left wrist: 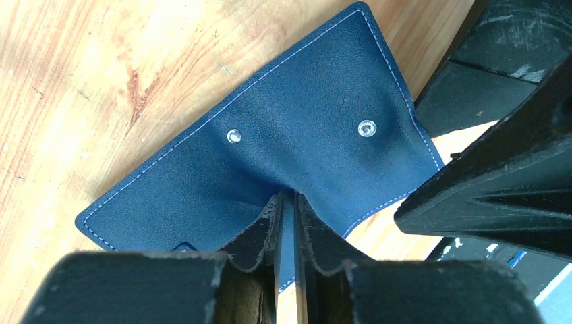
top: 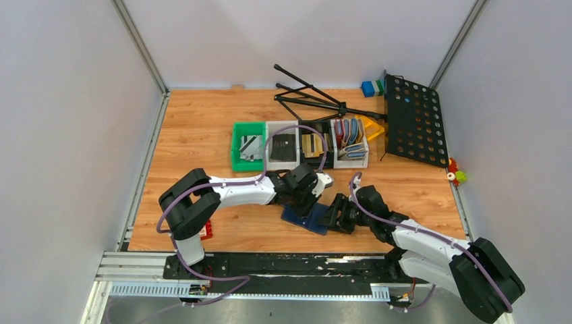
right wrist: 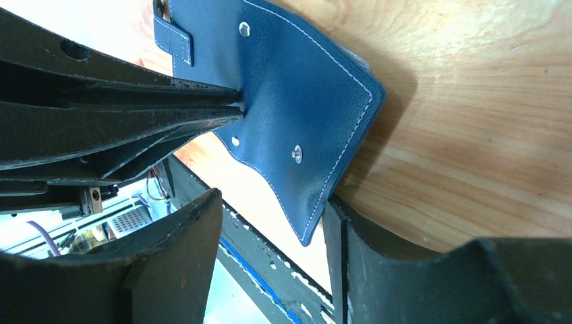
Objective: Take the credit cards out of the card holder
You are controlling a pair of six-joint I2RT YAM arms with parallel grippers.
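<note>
The blue leather card holder (top: 297, 220) lies on the wooden table at the front centre, stitched edges and metal snaps showing (left wrist: 324, 101). My left gripper is shut on it, its fingertips pressed into the leather (right wrist: 297, 121). My right gripper is part open at the holder's right edge; one finger (right wrist: 357, 263) touches that edge, and a pale sliver shows behind the leather's far edge in the right wrist view.
A row of bins, green (top: 236, 145), white, dark and white, stands behind the grippers. A black folded stand (top: 310, 101) and a perforated black panel (top: 415, 121) are at the back right. The left of the table is mostly clear.
</note>
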